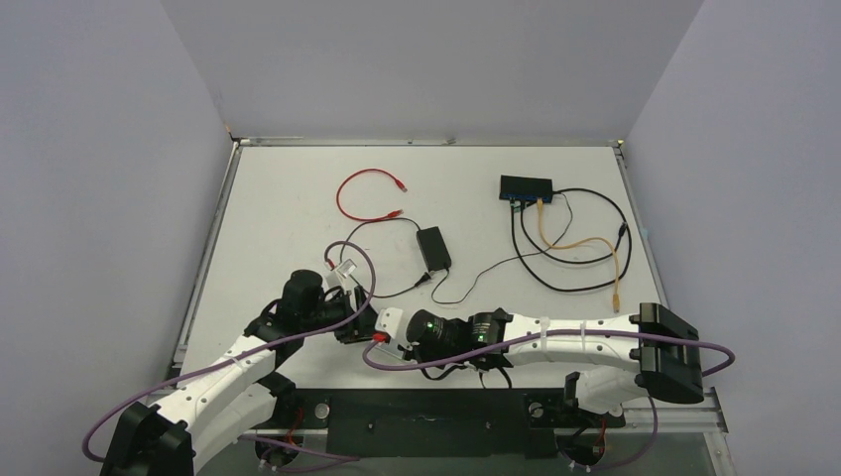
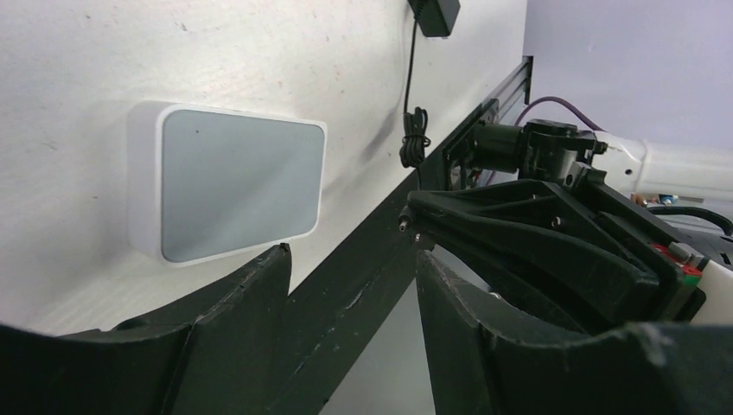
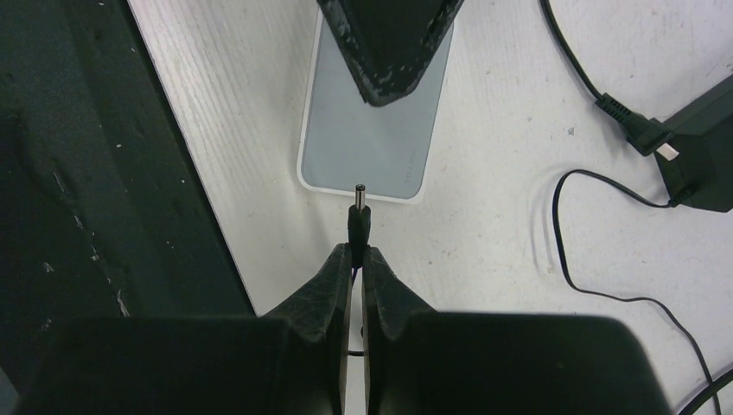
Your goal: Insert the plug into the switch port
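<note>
A black barrel plug with a metal tip (image 3: 360,226) sticks out from between the fingertips of my right gripper, which is shut on it. In the left wrist view the same plug (image 2: 404,219) points toward the left gripper's side. My left gripper is open, its fingers apart and nothing between them. Beyond its left finger is a white box with a grey face (image 2: 242,186). In the right wrist view this box (image 3: 372,143) lies past the plug tip, partly covered by a left gripper finger (image 3: 389,52). No port shows on the sides in view.
A black power adapter (image 1: 433,248) with its mains plug lies behind the grippers. At the back right stands a black box (image 1: 526,188) with black cables and a yellow cable (image 1: 580,241). A red cable (image 1: 342,190) lies back left. The table's middle back is clear.
</note>
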